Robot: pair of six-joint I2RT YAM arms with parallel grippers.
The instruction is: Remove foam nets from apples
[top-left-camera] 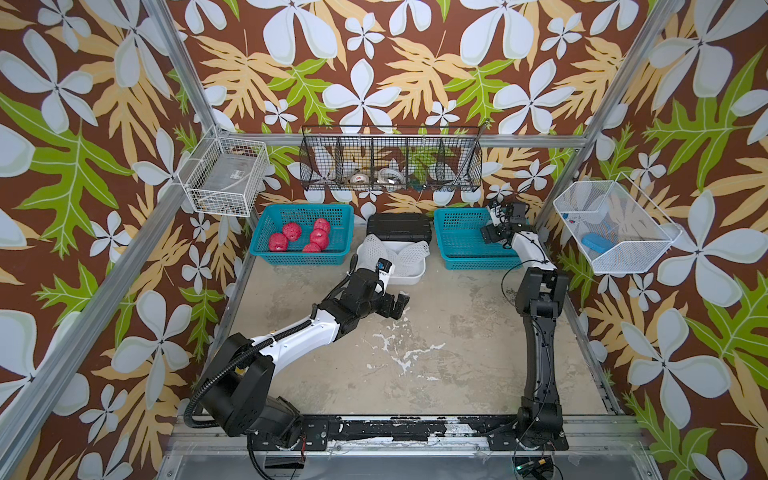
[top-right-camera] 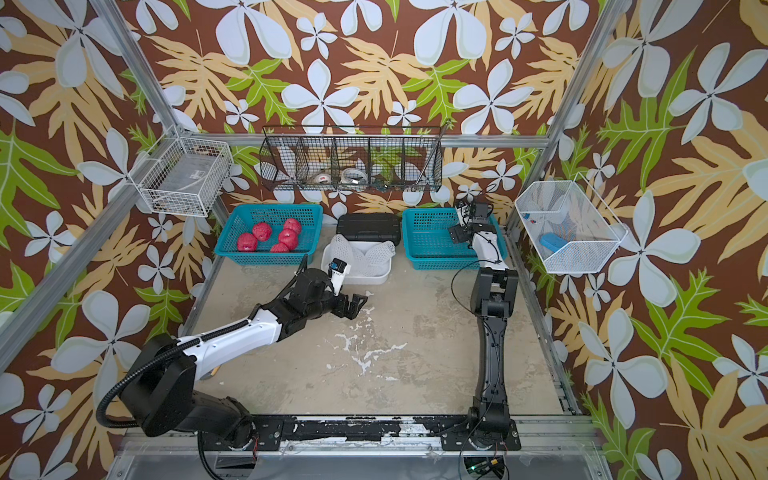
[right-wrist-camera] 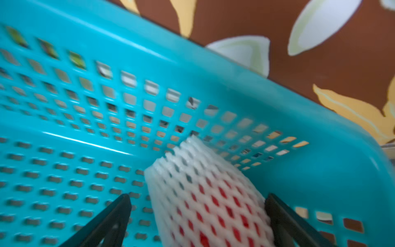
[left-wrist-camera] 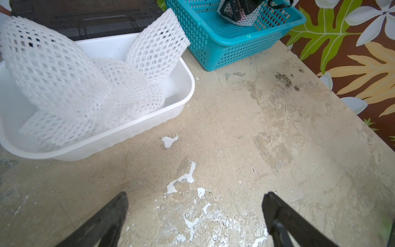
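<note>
One apple in a white foam net (right-wrist-camera: 209,201) lies in the right teal basket (right-wrist-camera: 61,181); red skin shows through the mesh. My right gripper is open around it, the right finger (right-wrist-camera: 284,222) close against the net and the left finger apart from it. From above, the right arm hides this apple. Several bare red apples (top-left-camera: 293,231) rest in the left teal basket (top-left-camera: 345,224). Empty foam nets (left-wrist-camera: 61,74) fill the white tub (left-wrist-camera: 181,96) between the baskets. In front of the tub my left gripper hangs open over the table, nothing between its fingers.
A black case (top-left-camera: 398,227) sits behind the white tub. Wire racks hang above: a black one (top-left-camera: 392,160) at the back, white baskets at left (top-left-camera: 228,176) and right (top-left-camera: 612,232). The front and middle of the table (top-left-camera: 448,352) are clear.
</note>
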